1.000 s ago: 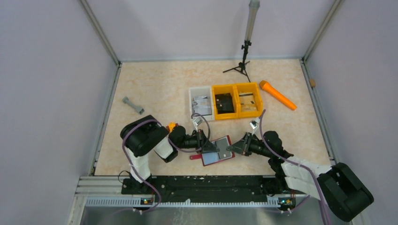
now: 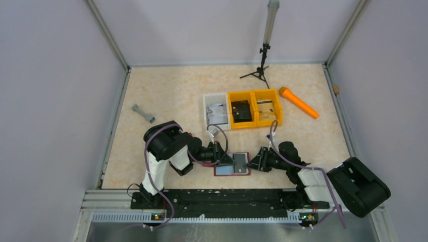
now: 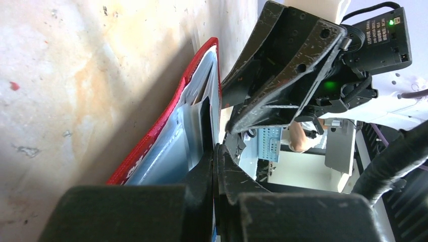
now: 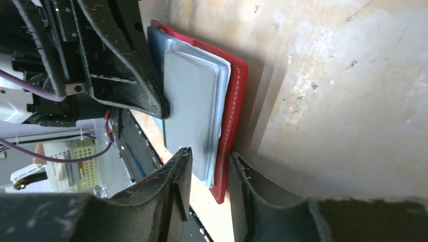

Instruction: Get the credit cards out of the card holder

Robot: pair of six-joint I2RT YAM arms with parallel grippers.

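The card holder [image 2: 240, 162], red-edged with pale blue sleeves and a grey card [image 4: 188, 101] on top, lies open on the table between both grippers. My left gripper is shut at the sleeves, its fingertips against their edge; anything thin between them is hidden. In the right wrist view my right gripper stands part open at the holder's near red edge, one finger on either side of that corner.
A white bin [image 2: 206, 103] and yellow bins [image 2: 255, 96] stand behind the holder. An orange microphone [image 2: 299, 102] lies back right, a grey object [image 2: 143, 113] at left. A black stand [image 2: 261, 70] is at the back.
The holder has turned to lie straighter. My right gripper has shifted slightly and its fingers look further apart. The left arm's body has moved slightly.
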